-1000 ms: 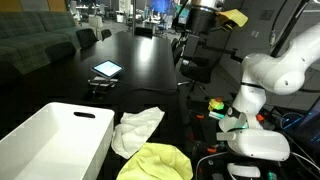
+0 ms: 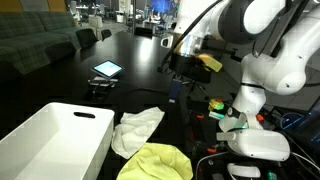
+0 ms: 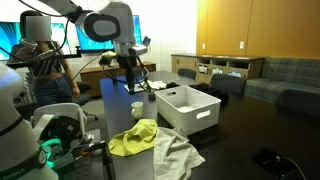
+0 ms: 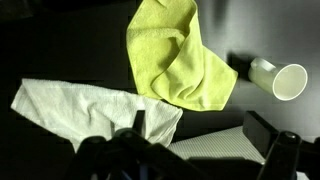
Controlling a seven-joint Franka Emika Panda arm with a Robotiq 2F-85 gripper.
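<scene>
My gripper stands open above the table, its dark fingers wide apart at the lower part of the wrist view with nothing held. A crumpled yellow cloth (image 4: 178, 55) lies ahead of it on the dark tabletop. The flat, creased white cloth (image 4: 92, 108) is to the left in that view, one end close to the yellow cloth. Right of the yellow cloth is a white mug (image 4: 290, 82). In exterior view 2 the mug (image 3: 137, 109) stands near the yellow cloth (image 3: 135, 137), and the gripper (image 3: 139, 82) hangs higher, clear of both.
An open white box (image 2: 82, 113) stands beside the cloths. A tablet-like panel (image 2: 107, 69) and dark cables lie farther along the table. Much of the dark tabletop (image 3: 250, 135) is bare.
In exterior view 1 the arm has come down and to the left, bringing the gripper lower over the table. The cloths and box stay where they were.
</scene>
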